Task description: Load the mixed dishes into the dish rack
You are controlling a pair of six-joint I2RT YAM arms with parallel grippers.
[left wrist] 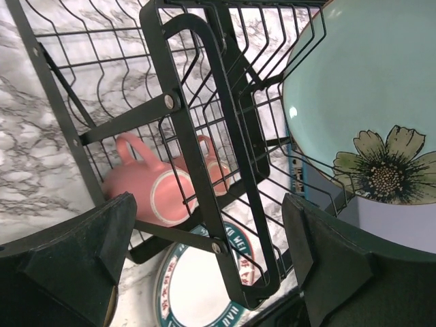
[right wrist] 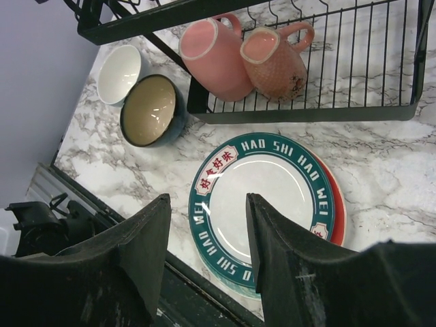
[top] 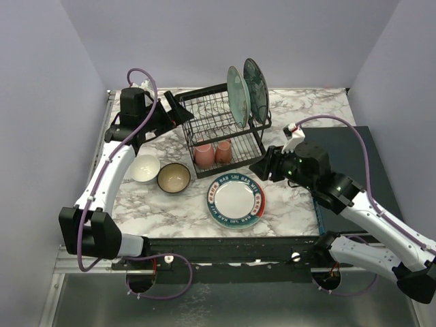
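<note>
A black two-tier dish rack (top: 204,113) stands at the back. Two green plates, the nearer being a pale flowered plate (top: 238,97), are upright in its top tier. On the lower tier sit two pink mugs, a larger mug (right wrist: 215,60) and a smaller mug (right wrist: 275,67). A green-rimmed white plate (top: 234,201) lies in front of the rack, overlapping a red-edged plate (right wrist: 338,212). My left gripper (top: 180,109) is open by the rack's left end, empty. My right gripper hovers above the plates, its fingers apart and nothing between them.
To the rack's left are a white bowl (top: 145,168) and a brown bowl (top: 174,178). A dark board (top: 354,174) occupies the right side. Bare marble tabletop (top: 163,216) shows at the front left.
</note>
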